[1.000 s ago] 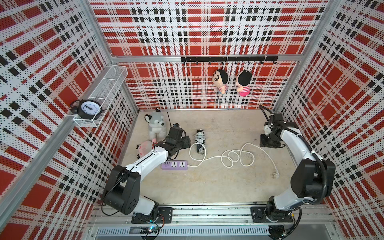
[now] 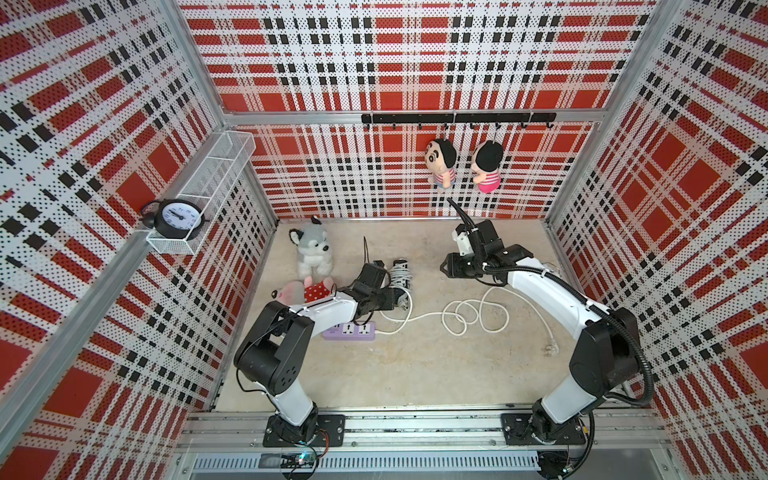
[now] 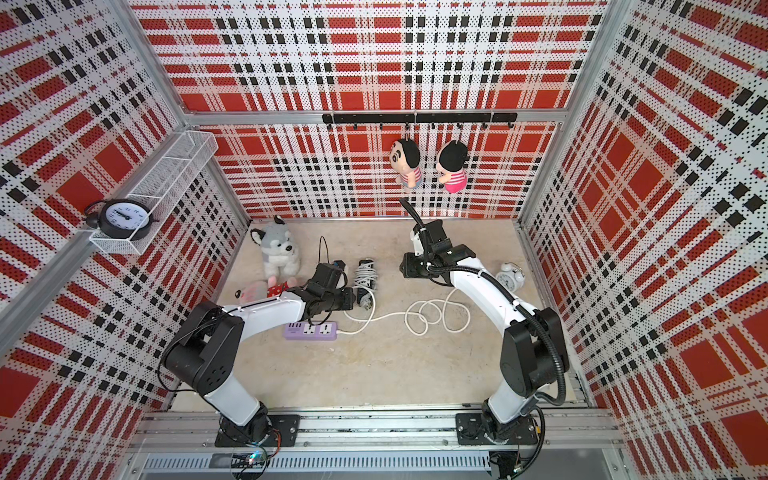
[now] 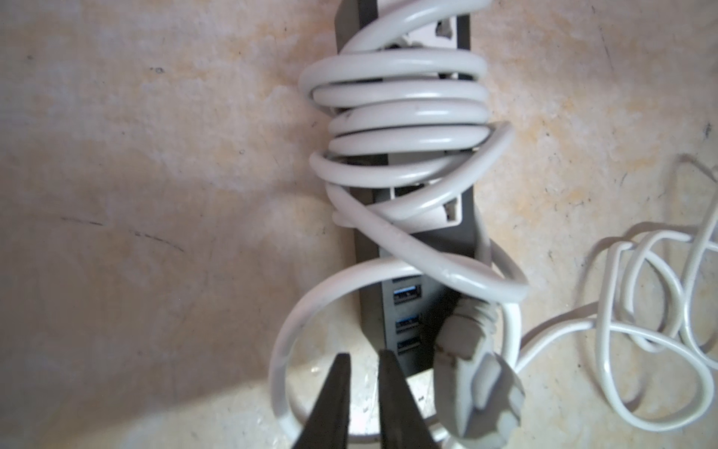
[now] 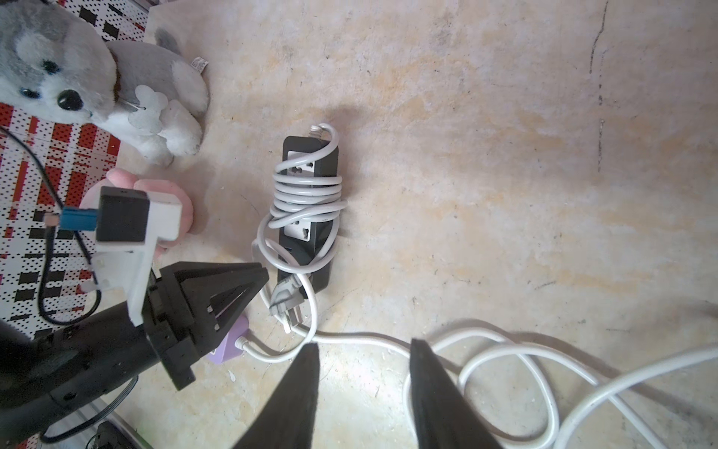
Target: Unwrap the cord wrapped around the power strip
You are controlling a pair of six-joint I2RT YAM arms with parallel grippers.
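Note:
A black power strip lies lengthwise on the table, a white-grey cord wound around it in several turns. At the strip's near end sits the cord's grey plug, inside a loose loop. My left gripper is over that end, fingers slightly apart and nothing between them; its height above the table is hard to judge. In the top left view, my right gripper hovers to the right of the strip. Its fingers stand apart and empty in the right wrist view.
A purple power strip lies near the left arm; its thin white cord runs rightward in loops under the right arm. A husky plush and a pink plush sit at the left. The front middle table is clear.
My left gripper has moved right and slightly nearer the front, reaching the strip's near end. The right gripper has swung well left toward the middle. The strip and its cord look unmoved.

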